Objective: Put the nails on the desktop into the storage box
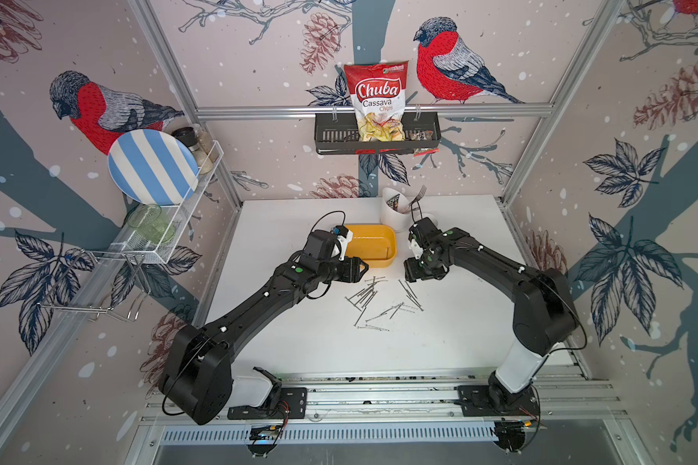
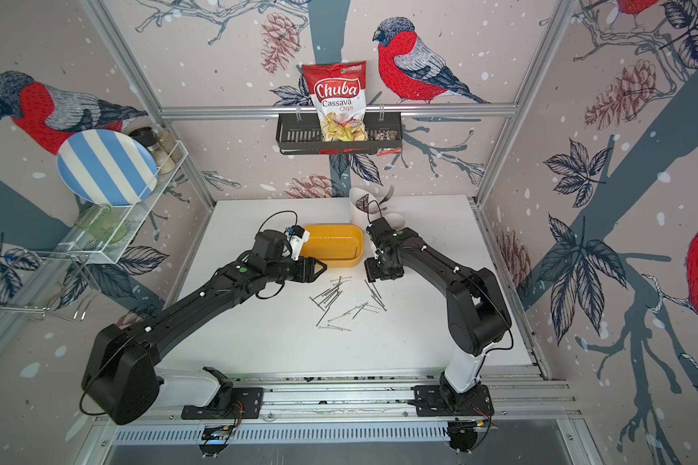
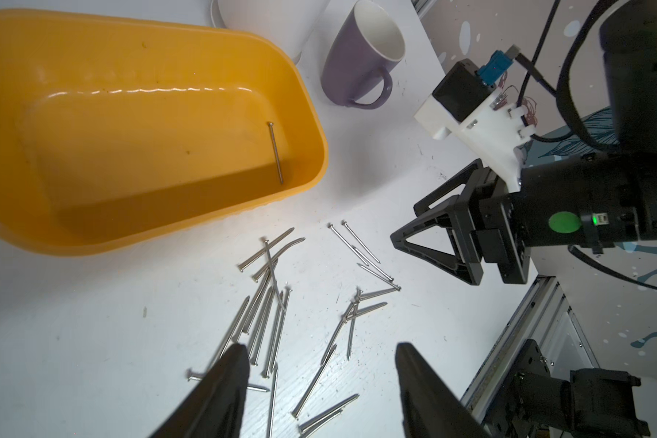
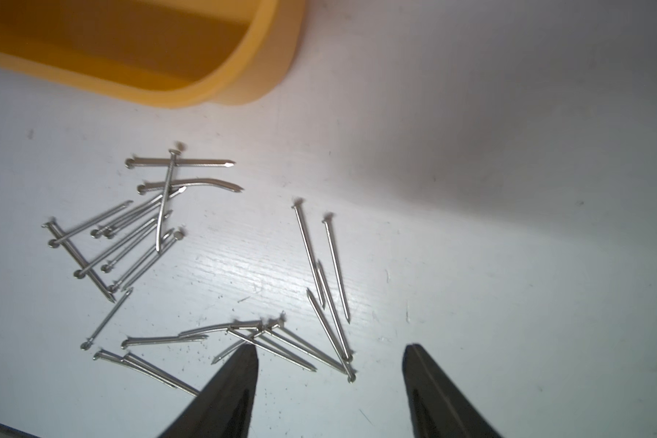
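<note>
Several silver nails [image 4: 335,270] lie scattered over the white desktop, some crossed in a loose pile [image 3: 259,321], others in small groups. Behind them stands the orange storage box [image 3: 146,233], with a single nail [image 3: 276,153] lying inside near its right end. My left gripper is open above the desk, in front of the box's left part, nothing between its fingers. On the other side, my right gripper also stands open over the right-hand nails, its fingers apart and empty. Both grippers hang clear of the nails.
A purple mug [image 3: 350,62] and a white container [image 1: 394,213] stand behind the box on its right. Bare desk [image 4: 525,314] lies to the right of the nails. The two arms face each other with a narrow gap between them.
</note>
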